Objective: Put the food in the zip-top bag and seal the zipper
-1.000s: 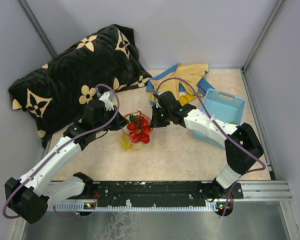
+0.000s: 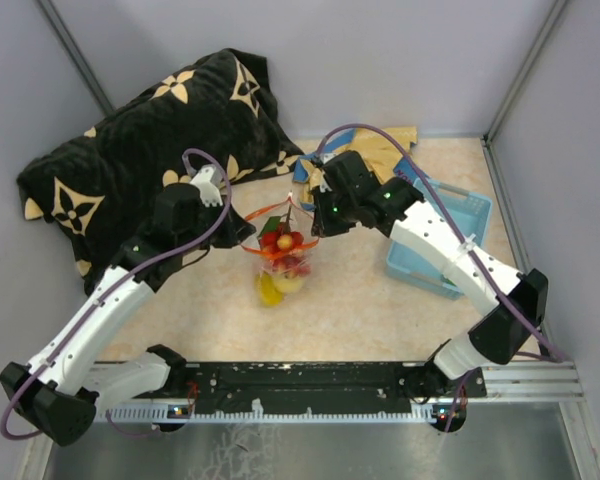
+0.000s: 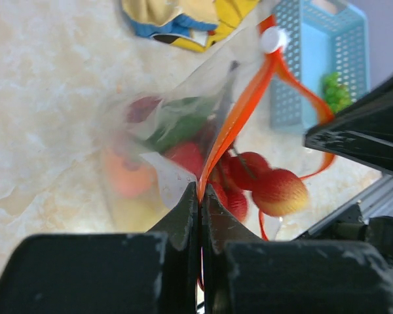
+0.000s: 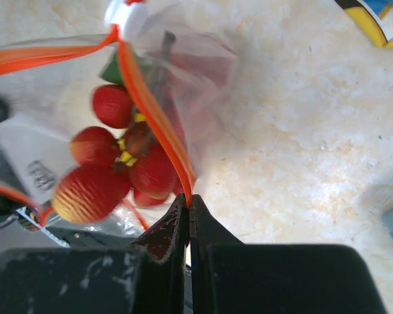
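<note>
A clear zip top bag [image 2: 298, 262] with an orange rim hangs between my two grippers, its mouth spread open. Inside lie several red fruits [image 4: 112, 104], a green piece [image 2: 271, 224] and, low down, something yellow [image 2: 269, 290]. My left gripper is shut on one side of the orange rim. On the opposite side, my right gripper is shut on the rim too. A white slider [image 3: 274, 40] sits at the far corner of the zipper.
At the right stands a blue basket [image 2: 458, 213] with something green [image 3: 336, 93] in it. A yellow and blue cloth [image 2: 378, 155] lies behind the right arm, and a dark patterned blanket [image 2: 130, 130] at the back left. The front table is clear.
Both grippers have drawn further apart overall, the right one shifting rightwards, and the bag's mouth looks wider. The bag's contents now hang lower and further right.
</note>
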